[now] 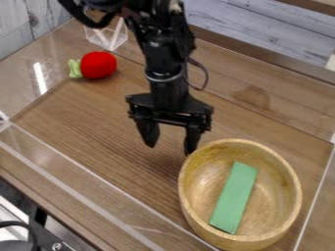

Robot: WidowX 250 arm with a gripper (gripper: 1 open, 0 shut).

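The black robot arm reaches down from the top centre over the wooden table. Its gripper (170, 132) is open, fingers pointing down, just left of and behind a large yellow bowl (201, 204) at the lower right. Inside the bowl lies a green rectangular block (233, 197). A red ball-like object (98, 66) with a green part sits at the upper left, away from the gripper.
A clear angular object (108, 29) is at the top left. The wooden table (85, 137) is free at the left and at the back right. A dark cable or item is at the lower-left corner.
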